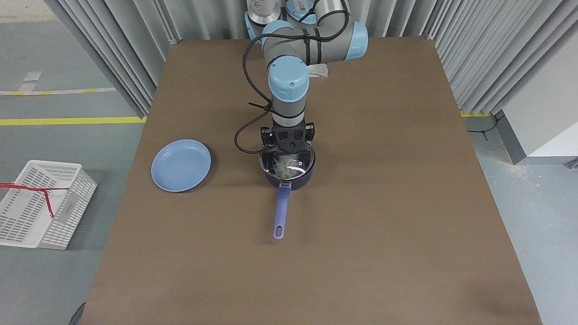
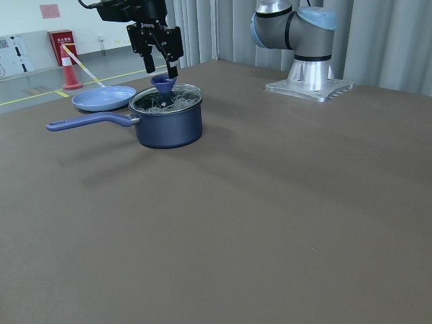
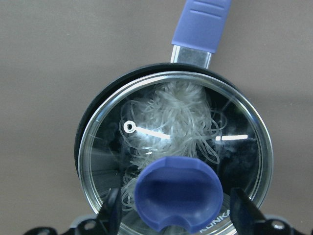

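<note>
A dark blue saucepan [image 2: 169, 131] with a long blue handle [image 1: 282, 211] stands on the brown table, covered by a glass lid [image 3: 244, 161] with pale noodle-like strands visible through it. In the wrist view the lid's blue knob [image 3: 178, 191] sits between the two black fingertips. My gripper [image 2: 159, 64] is open and hangs just over the knob, pointing down, with the knob's top at about fingertip level or slightly below; the wrist view shows space beside the knob. In the front view the gripper hides the knob.
A light blue plate [image 1: 181, 165] lies to the left of the pan in the front view. The rest of the table [image 1: 390, 227] is clear. A white basket [image 1: 70, 211] is on the floor off the left edge. The robot base [image 2: 310, 84] stands at the back.
</note>
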